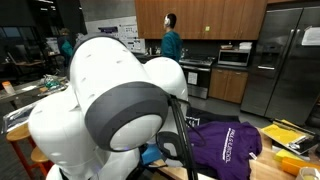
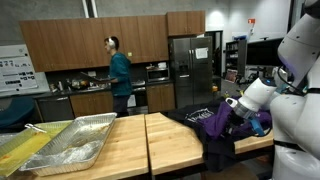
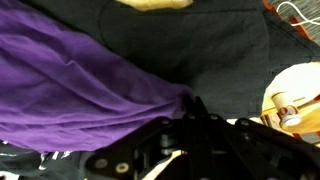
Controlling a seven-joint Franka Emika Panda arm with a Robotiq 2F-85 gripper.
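A purple sweatshirt (image 1: 228,150) with light lettering lies rumpled on a black cloth (image 3: 225,60) on the wooden table. In the wrist view my gripper is shut at the edge of the sweatshirt (image 3: 90,95). Its folds draw together into a point at the fingertips, where the fabric appears pinched. The exterior view 2 shows the white arm (image 2: 245,108) reaching in from the right over the purple fabric (image 2: 216,122); the fingertips are too small to make out there. My arm's large links (image 1: 115,115) hide the gripper in exterior view 1.
Yellow items (image 1: 288,136) sit at the table's right end in exterior view 1. A foil-lined tray (image 2: 75,140) stands at the left in exterior view 2, with bare wooden table (image 2: 170,140) in between. Behind the table stands a person (image 2: 121,75).
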